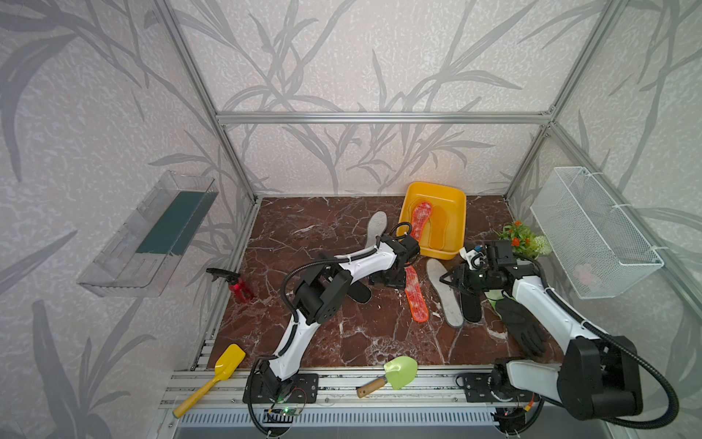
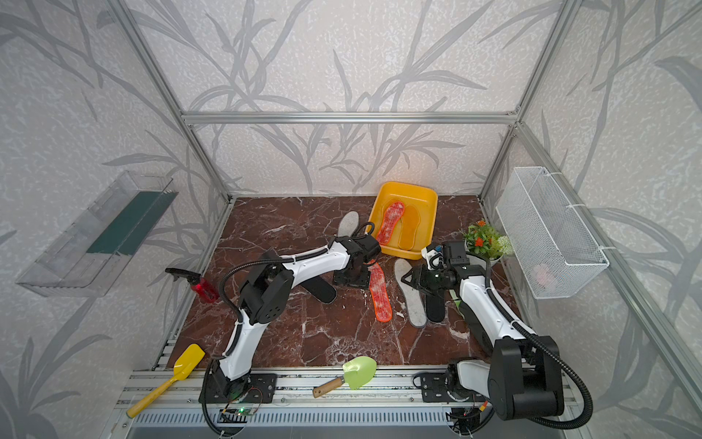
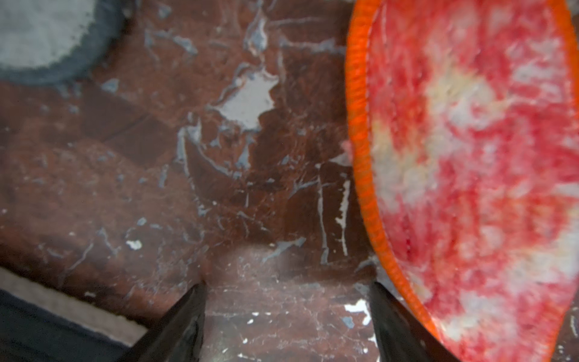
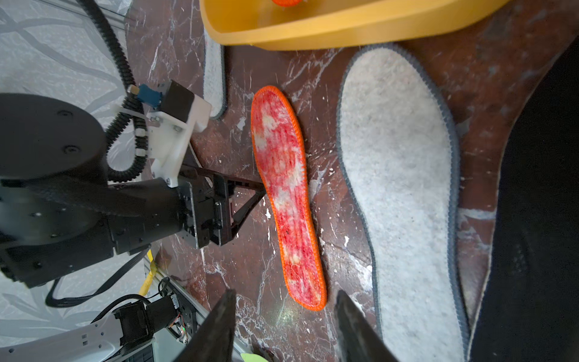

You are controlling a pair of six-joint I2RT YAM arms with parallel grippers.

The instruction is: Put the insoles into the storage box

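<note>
In the yellow box lie a red insole and an orange insole. Another red insole is flat on the table; my open left gripper hovers low at its left edge, nothing between its fingers. To the right are a grey insole and a black insole. My right gripper is open and empty, above the table near those two. A second grey insole lies left of the box. Another black insole is partly hidden under the left arm.
A flower pot stands right of the box, partly behind the right arm. A dark glove lies at the right. A red spray bottle stands at the left edge, a green trowel at the front. The front-left table has a yellow scoop at its corner.
</note>
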